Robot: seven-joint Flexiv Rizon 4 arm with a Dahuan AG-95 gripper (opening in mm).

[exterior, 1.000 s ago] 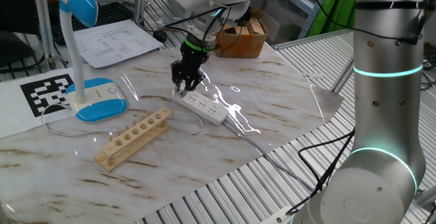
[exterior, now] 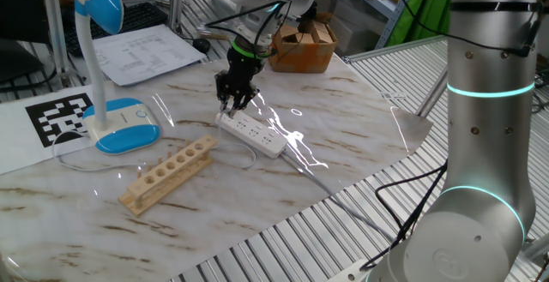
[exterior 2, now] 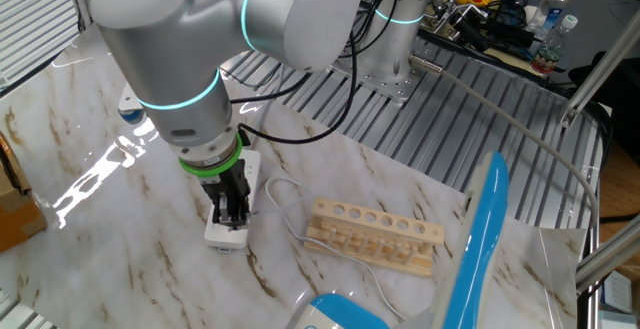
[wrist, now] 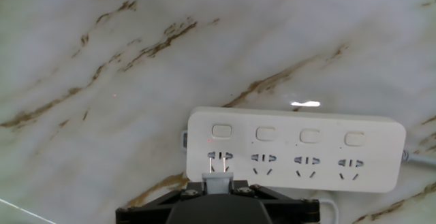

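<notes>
My gripper is shut on a small light-grey plug (wrist: pixel 217 178) whose two metal prongs point at the leftmost outlet of a white power strip (wrist: pixel 293 118). In the wrist view the prong tips overlap that outlet's slots; whether they touch or enter cannot be told. The strip has several outlets in a row, each with a switch. In exterior view 1 the gripper (exterior: pixel 230 108) stands over the strip's (exterior: pixel 257 135) far left end. From the other side, the black fingers hide part of the strip (exterior 2: pixel 222 237).
A wooden test-tube rack (exterior: pixel 171 175) stands near the strip, with a thin white cord (exterior: pixel 251 158) looping between. The blue-and-white lamp (exterior: pixel 124 136) is at the left. A cardboard box (exterior: pixel 302 52) sits behind. Marble tabletop in front of the strip is clear.
The gripper has shifted only slightly over the strip's end, to the right in exterior view 1. The strip, rack and lamp have not moved.
</notes>
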